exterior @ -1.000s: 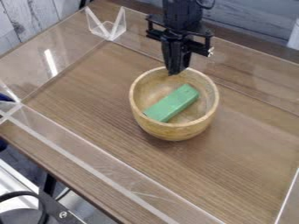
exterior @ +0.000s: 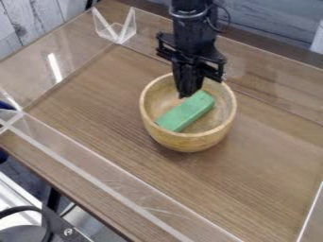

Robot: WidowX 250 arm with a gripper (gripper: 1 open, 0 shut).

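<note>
A wooden bowl (exterior: 190, 139) sits in the middle of the table with a green block (exterior: 184, 116) lying inside it. My black gripper (exterior: 188, 92) hangs over the far part of the bowl, just above and behind the block. It looks shut, with nothing visible between its fingers. Whether the fingertips touch the block or bowl is not clear.
A clear angular object (exterior: 115, 28) stands at the back left. The table (exterior: 76, 104) is bare to the left, right and front of the bowl. Black cables lie at the bottom left corner.
My gripper has come down and toward the camera, from behind the bowl to over its far part. The bowl and block look unmoved.
</note>
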